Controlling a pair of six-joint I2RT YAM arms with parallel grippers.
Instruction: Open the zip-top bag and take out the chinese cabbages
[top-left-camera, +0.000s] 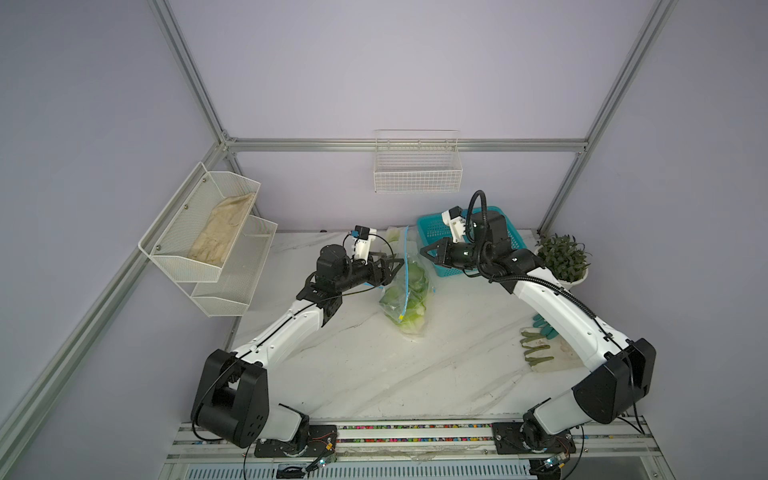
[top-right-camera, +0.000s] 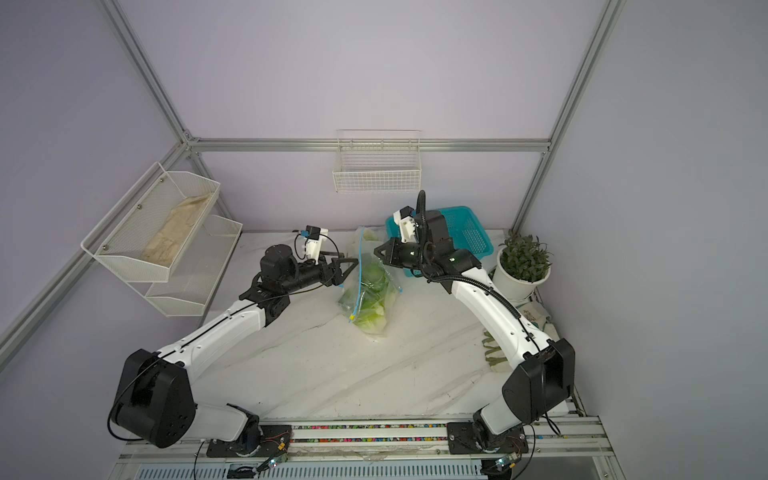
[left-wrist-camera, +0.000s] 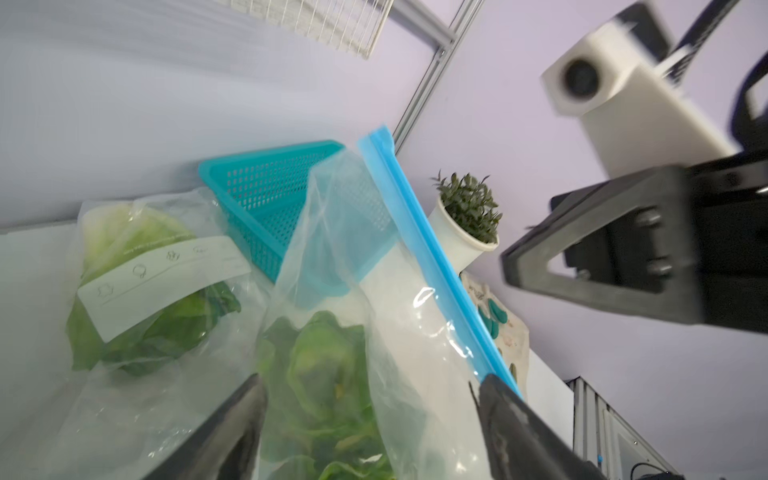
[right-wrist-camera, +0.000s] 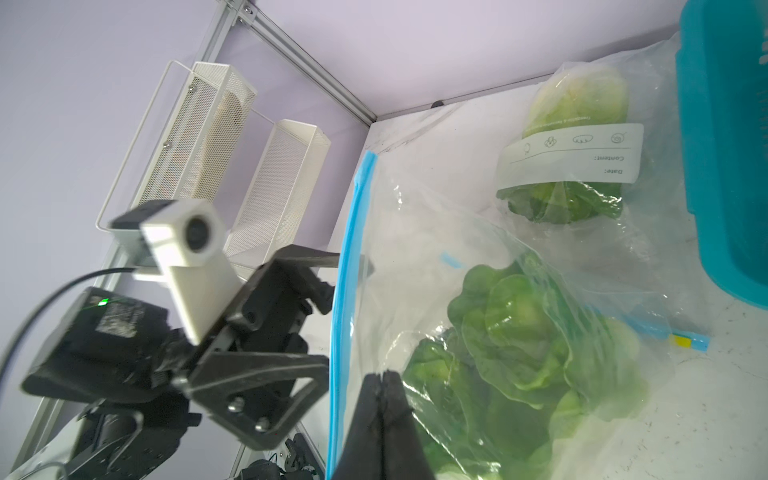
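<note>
A clear zip bag (top-left-camera: 416, 308) holding leafy cabbages (right-wrist-camera: 512, 336) stands mid-table, its blue zip strip (left-wrist-camera: 432, 264) running along the top. A second bagged cabbage (right-wrist-camera: 572, 180) with a white label lies behind it. My left gripper is part open at the bag's left beside the zip, fingers apart in its wrist view; whether plastic lies between them is unclear. My right gripper is shut at the bag's right, with nothing visible between its fingertips, close to the zip strip.
A teal basket (top-right-camera: 468, 228) sits at the back right, a potted plant (top-right-camera: 520, 280) and gloves on a cloth (top-left-camera: 560, 360) at the right. White wire shelves (top-left-camera: 204, 268) hang at the left. The front of the table is clear.
</note>
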